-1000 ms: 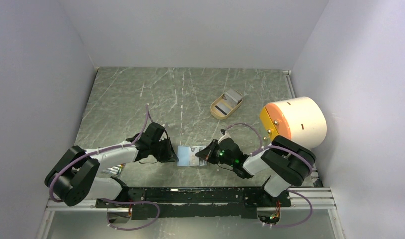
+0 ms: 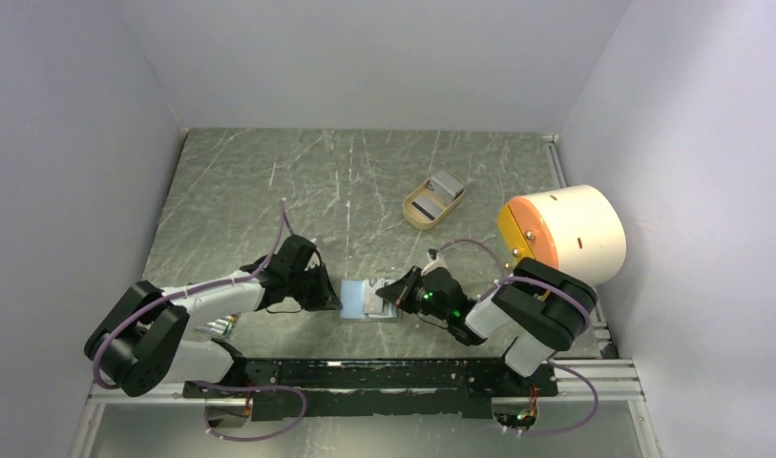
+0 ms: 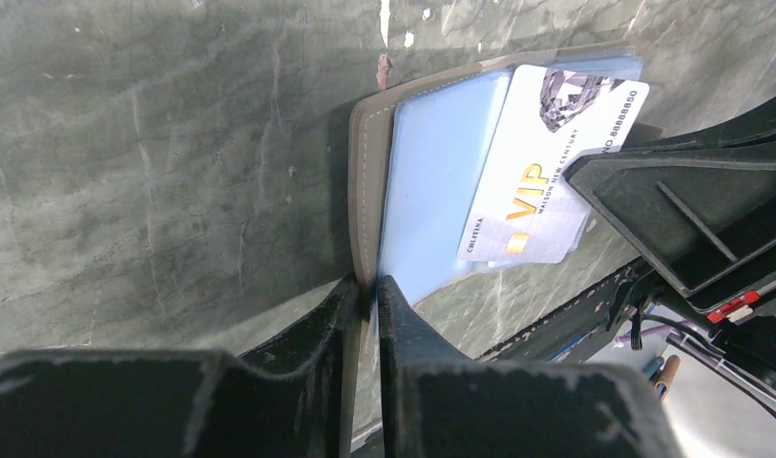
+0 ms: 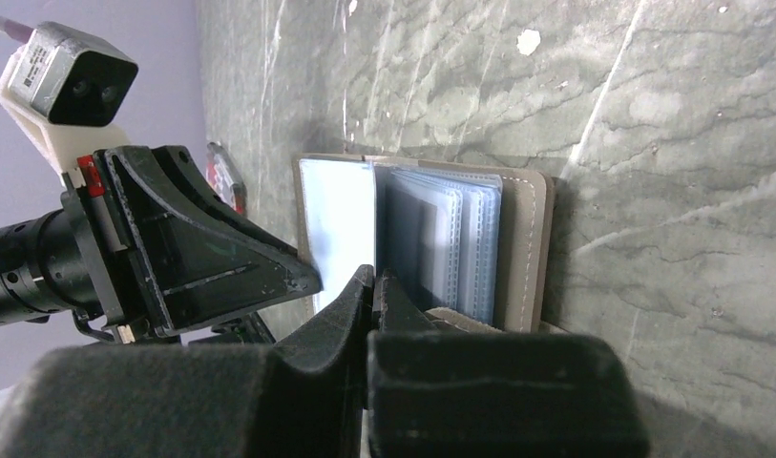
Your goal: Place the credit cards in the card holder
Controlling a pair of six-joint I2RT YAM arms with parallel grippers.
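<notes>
An open card holder with grey cover and pale blue sleeves lies at the front middle of the table. A white VIP card lies over its sleeves. My left gripper is shut on the holder's left edge. My right gripper is shut at the sleeves near the middle of the holder, its tips hiding part of them; the white VIP card is held between the tips. In the top view the left gripper and right gripper face each other across the holder.
A beige oval tray with grey cards stands at the back right. A large cream cylinder with a yellow front stands on the right. Small items lie at the front left, partly under the left arm. The back left of the table is clear.
The right arm and gripper have shifted very slightly; the left arm and the holder look essentially still.
</notes>
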